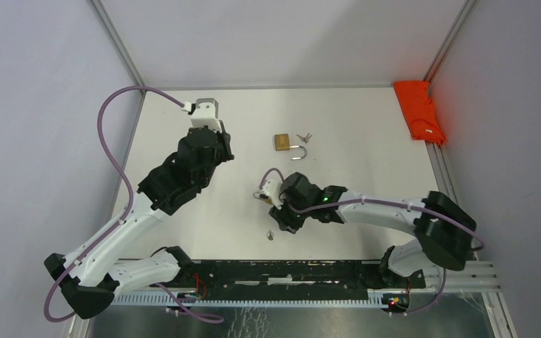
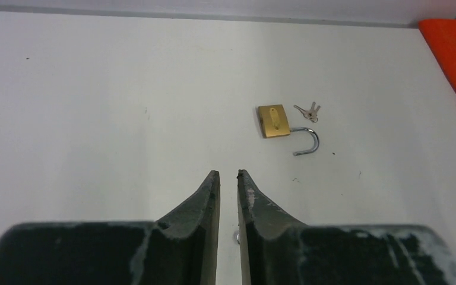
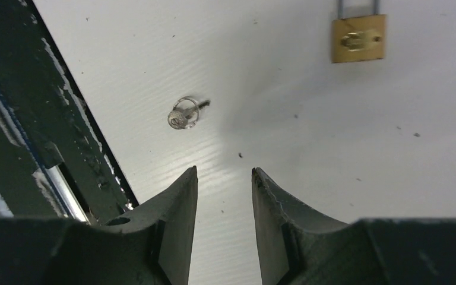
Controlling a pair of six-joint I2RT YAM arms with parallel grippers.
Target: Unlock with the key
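Observation:
My left gripper is raised over the back left of the table, its fingertips close together; what it holds is unclear in these views. A brass padlock with open shackle (image 2: 273, 120) lies at the back, a small bunch of keys (image 2: 309, 113) beside it. My right gripper is part open with nothing between its fingers, low over the front middle. Ahead of it a key on a ring (image 3: 178, 118) lies near the table's front edge. A smaller brass padlock (image 3: 358, 39) lies farther back, mostly hidden by the right arm in the top view.
An orange cloth bundle (image 1: 414, 111) lies at the back right edge. The white table (image 1: 352, 127) is mostly clear. A dark rail (image 3: 47, 130) runs along the front edge, and walls enclose the sides and back.

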